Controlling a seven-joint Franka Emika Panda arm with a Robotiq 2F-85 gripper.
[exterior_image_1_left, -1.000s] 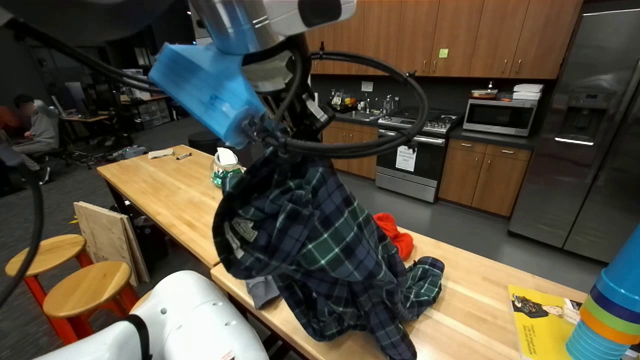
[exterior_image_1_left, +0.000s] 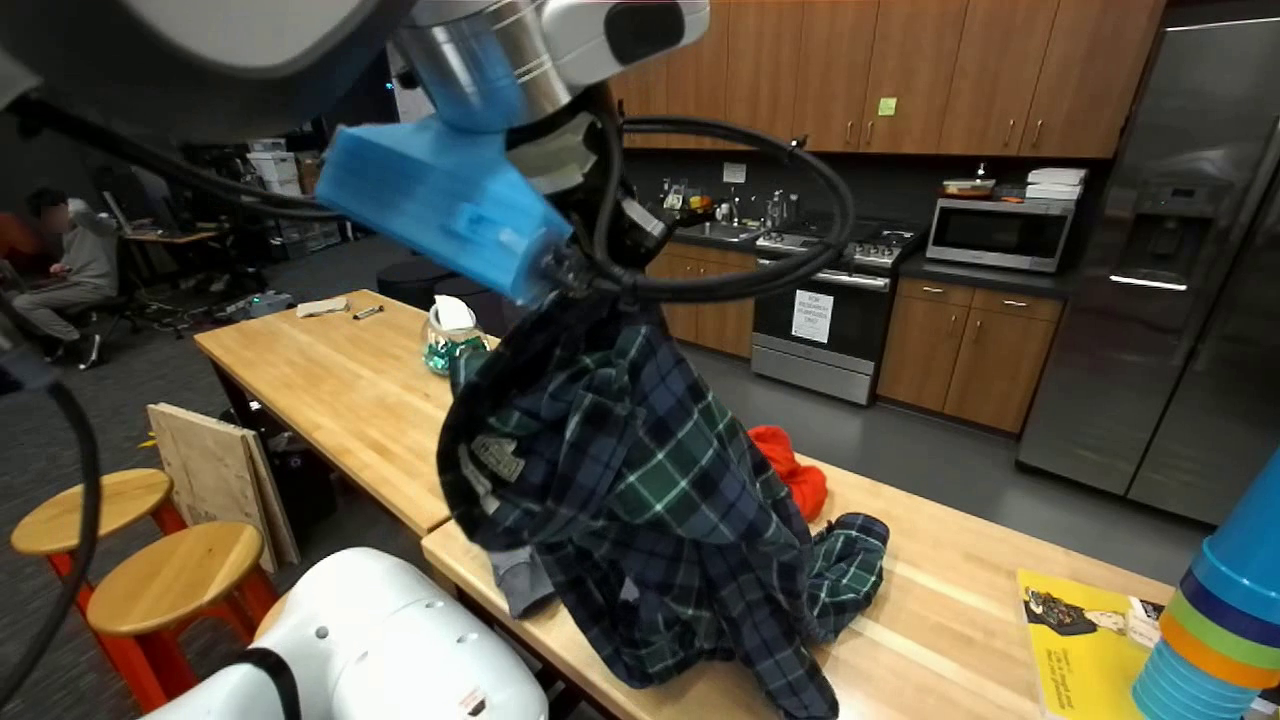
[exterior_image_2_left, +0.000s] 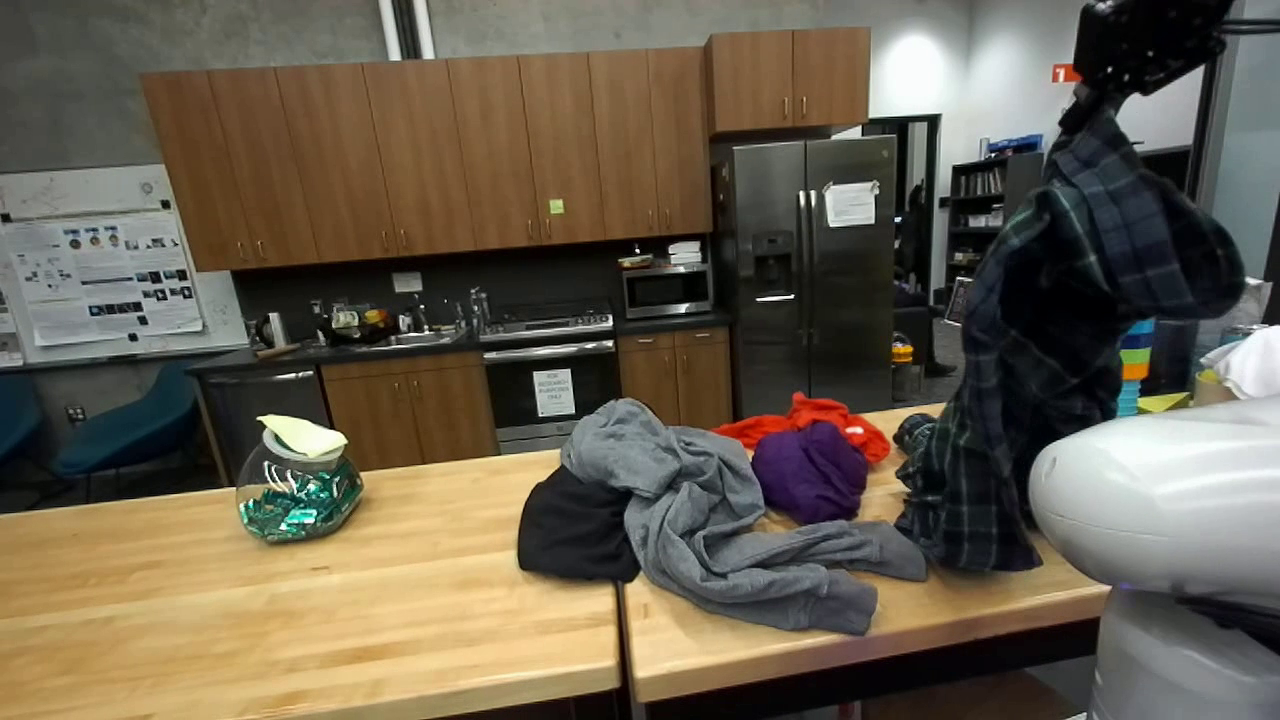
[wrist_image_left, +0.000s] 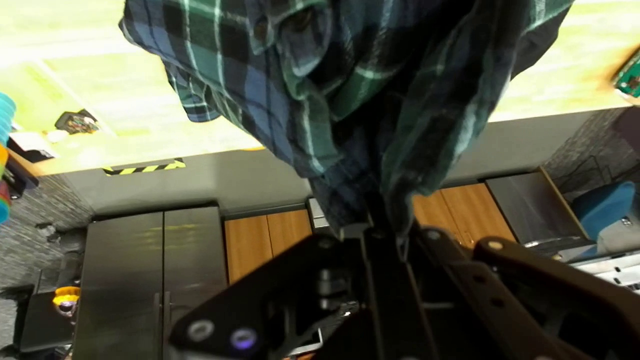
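A dark green and navy plaid shirt (exterior_image_1_left: 672, 480) hangs from my gripper, its lower part and a sleeve resting on the wooden table. In the second exterior view the shirt (exterior_image_2_left: 1056, 312) rises from the table's right end to the gripper (exterior_image_2_left: 1098, 102) at the top right. The wrist view shows the gripper shut on a gathered fold of the shirt (wrist_image_left: 354, 102); the cloth spreads out beyond the fingertips. In the first exterior view the fingertips are hidden behind the arm and cloth.
Left of the shirt lie a grey garment (exterior_image_2_left: 708, 516), a black one (exterior_image_2_left: 576, 528), a purple one (exterior_image_2_left: 810, 472) and a red one (exterior_image_2_left: 858, 420). A glass jar (exterior_image_2_left: 298, 486) stands farther left. Stacked cups (exterior_image_1_left: 1212, 612) and a yellow magazine (exterior_image_1_left: 1086, 648) occupy the other end.
My gripper has shifted slightly to the right in the first exterior view, and the shirt's upper part has moved with it. Its lower part stays on the table.
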